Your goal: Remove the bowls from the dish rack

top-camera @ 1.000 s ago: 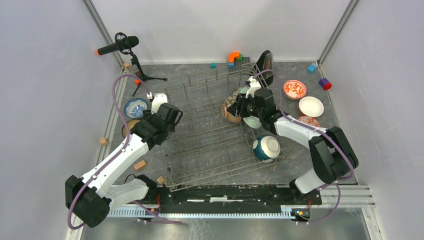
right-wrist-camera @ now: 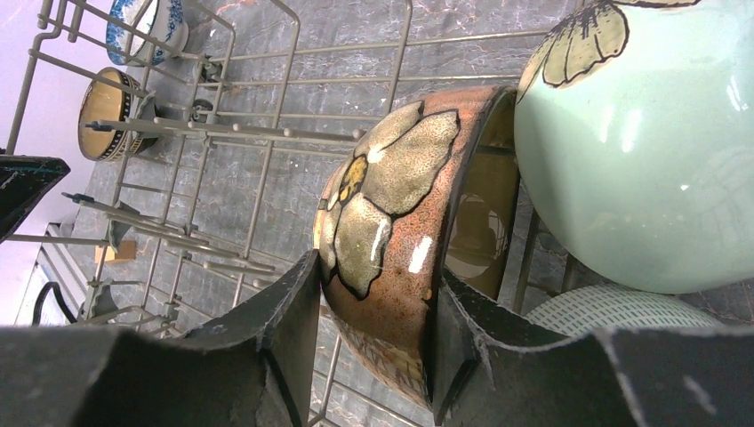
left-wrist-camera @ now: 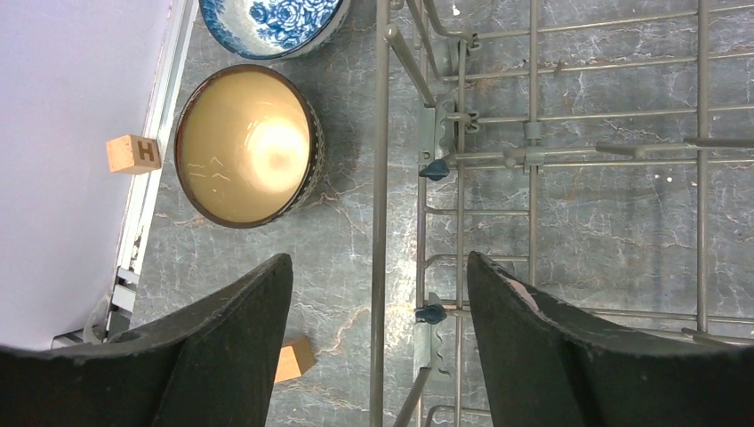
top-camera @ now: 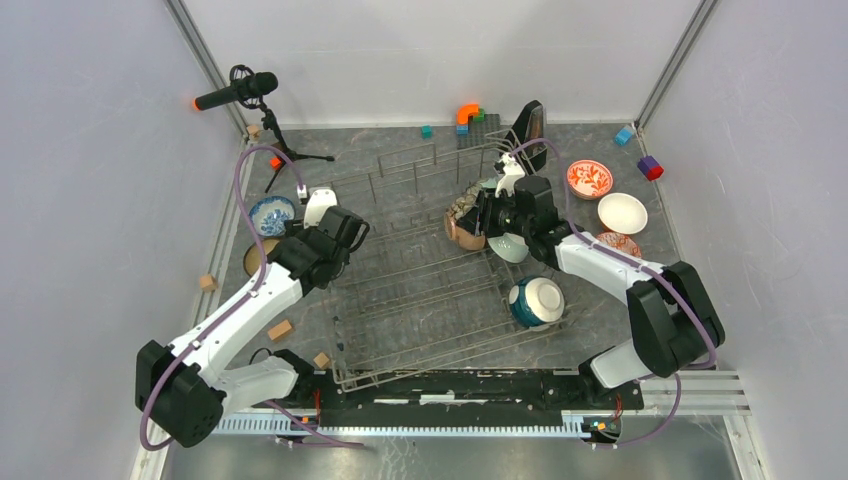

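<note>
A brown flower-patterned bowl [right-wrist-camera: 391, 187] stands on edge in the dish rack [top-camera: 400, 275], its rim facing right in the right wrist view. My right gripper has its fingers on either side of this bowl; whether they press on it cannot be made out. Right beside it rests a pale green bowl [right-wrist-camera: 622, 151]. A teal bowl with a white base [top-camera: 537, 301] lies in the rack's front right. Over the rack's left side, my left gripper is open, with the rack's side rail [left-wrist-camera: 380, 213] running through the gap.
Left of the rack, a blue-patterned bowl [top-camera: 271, 215] and a tan bowl [left-wrist-camera: 244, 147] sit on the counter. Orange-patterned bowls [top-camera: 590, 179] and a white bowl [top-camera: 622, 213] stand to the right. Small wooden blocks [top-camera: 280, 330] are scattered at left.
Rack, its bowls and both arms have shifted slightly to the right. The right gripper stays around the brown bowl.
</note>
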